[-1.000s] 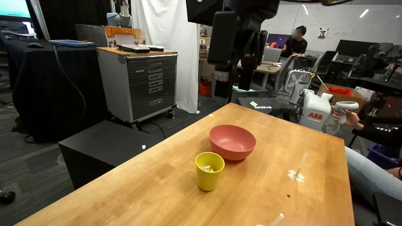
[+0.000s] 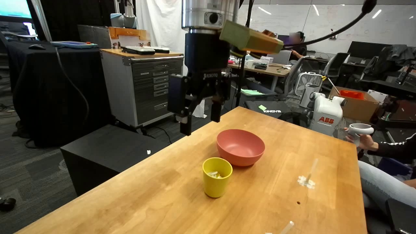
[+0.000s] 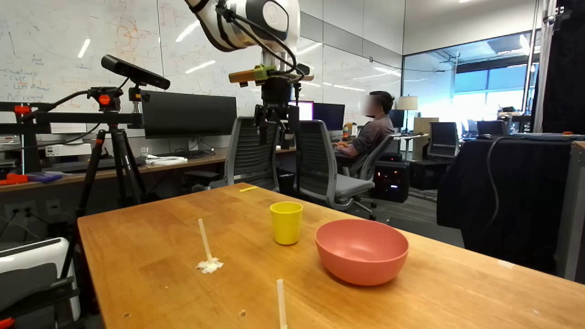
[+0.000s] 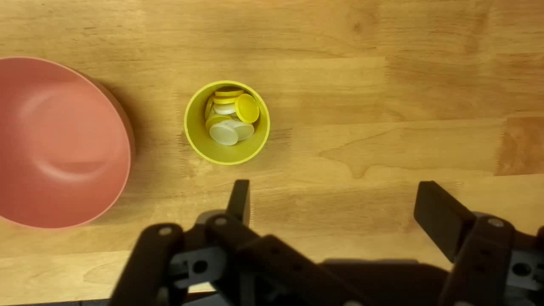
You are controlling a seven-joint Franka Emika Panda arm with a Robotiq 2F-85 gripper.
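A yellow cup (image 4: 227, 158) stands upright on the wooden table, with several yellow and whitish discs (image 4: 232, 117) inside it. Beside it rests a wide pink-red bowl (image 4: 56, 148), whose visible inside is empty. Both also show in exterior view 1, the cup (image 2: 215, 187) nearer the camera than the bowl (image 2: 240, 152). My gripper is open, its fingers wide apart with only bare table seen between them. In exterior view 1 the gripper (image 2: 200, 123) hangs above the table, clear of both cup and bowl.
Two thin translucent sticks rise from the table; one stick (image 3: 205, 241) is fixed with whitish stuff at its base, the other stick (image 3: 281, 304) stands nearer the camera. Most of the tabletop (image 2: 156, 195) is clear. A seated person's hand holds a white controller (image 2: 360, 129) beyond the table edge.
The cup and bowl have stayed put.
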